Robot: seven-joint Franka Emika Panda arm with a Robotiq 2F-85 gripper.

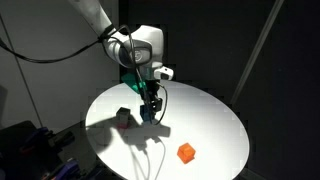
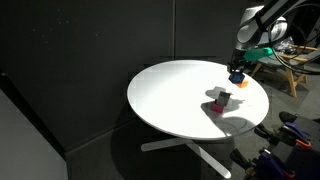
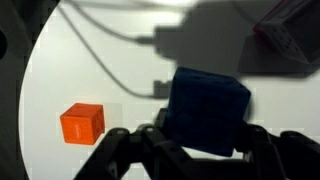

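Observation:
A dark blue block [image 3: 207, 103] is held in my gripper, whose fingers are shut on it at the bottom of the wrist view. In exterior view 1 the blue block [image 1: 147, 113] hangs under the gripper [image 1: 150, 104], above the round white table; exterior view 2 also shows the blue block [image 2: 236, 76] raised over the tabletop. To the gripper's left in exterior view 1 stands a dark block with a pink-red lower part [image 1: 123, 118]. An orange block [image 1: 186, 152] lies apart toward the front right. The fingers' contact with the blue block is partly hidden by shadow.
The white table [image 1: 215, 135] is bare on its right side and at the front, except for the orange block. In the wrist view the orange block [image 3: 83, 125] is at the left, while the dark and pink block [image 3: 297, 32] is cut off at the upper right.

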